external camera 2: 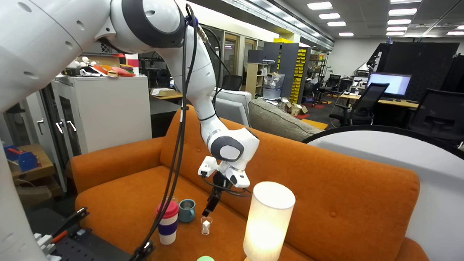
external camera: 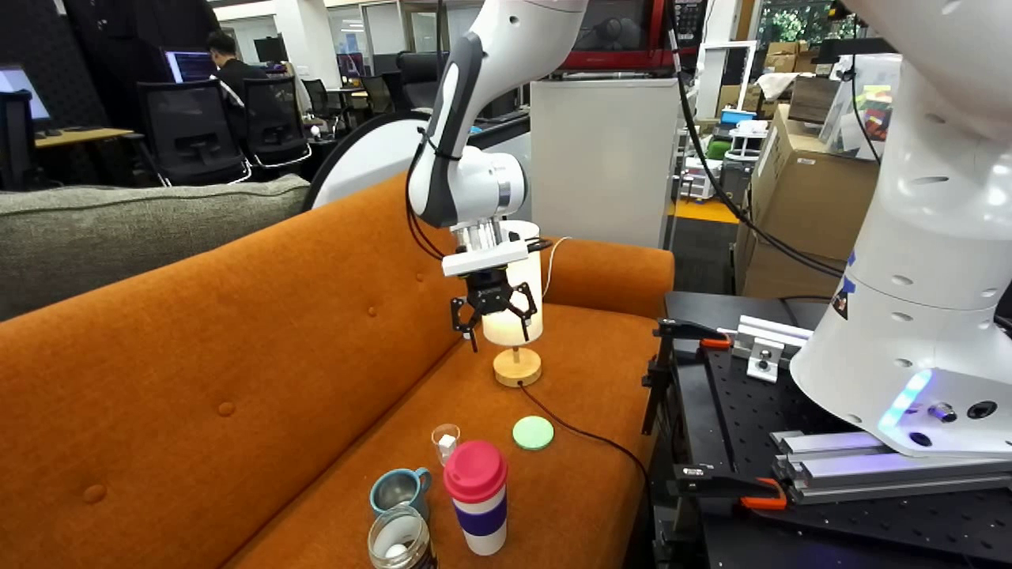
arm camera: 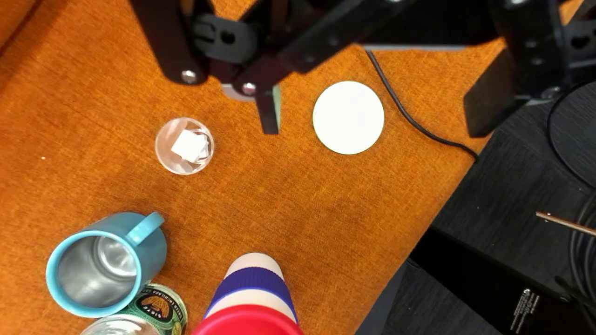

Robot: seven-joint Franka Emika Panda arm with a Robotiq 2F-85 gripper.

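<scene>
My gripper (external camera: 500, 336) hangs open above the orange sofa seat, its fingers wide apart with nothing between them. In exterior view 1 it overlaps the lit table lamp (external camera: 513, 318); contact there is unclear. From the wrist view, one fingertip (arm camera: 270, 118) appears between a small clear cup (arm camera: 184, 146) with white pieces inside and a pale round disc (arm camera: 348, 117). That disc looks light green in exterior view 1. Closer to the camera stand a blue metal-lined mug (external camera: 399, 492), a white tumbler (external camera: 477, 497) with red lid and purple band, and an open glass jar (external camera: 400, 541).
The sofa backrest (external camera: 285, 332) rises along one side of the seat. A dark cord (external camera: 588, 433) runs from the lamp base over the front edge. Beside the sofa stands the black table (external camera: 759, 512) with the robot base. Seat around the disc is bare.
</scene>
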